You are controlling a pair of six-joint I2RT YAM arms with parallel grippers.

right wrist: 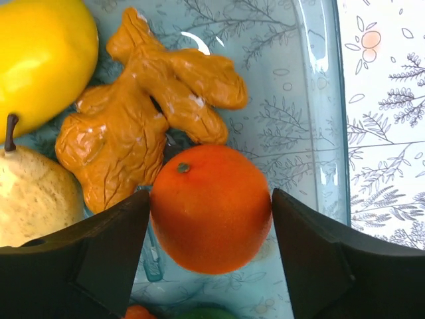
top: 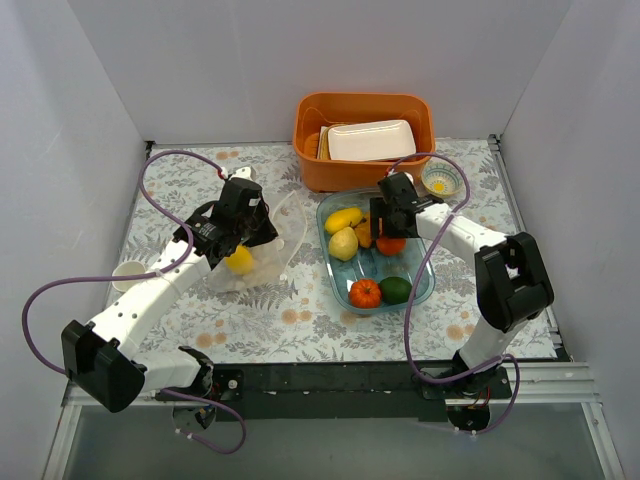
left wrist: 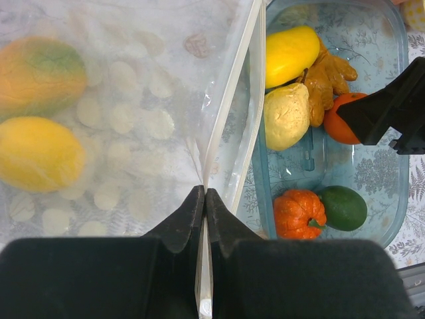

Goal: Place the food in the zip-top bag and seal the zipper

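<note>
My left gripper is shut on the rim of the clear zip top bag [left wrist: 143, 176], whose strip runs between its fingers. Inside the bag lie a yellow fruit [left wrist: 40, 154] and a green-orange mango [left wrist: 41, 76]. At the right, my right gripper is down in the blue tray [top: 427, 290], its fingers part open on either side of an orange [right wrist: 211, 219]. The fingertips are at or very near its skin; a firm hold does not show. Around it lie a ginger root [right wrist: 126, 126], a pear [right wrist: 36, 199] and a yellow fruit [right wrist: 43, 60].
A small pumpkin [top: 365, 293] and a green avocado [top: 397, 290] rest at the tray's near end. Behind stands an orange bin [top: 315, 178] with a white tray [top: 370, 142]. A bowl [top: 441, 180] is at the back right, and a white cup [top: 128, 270] at the left.
</note>
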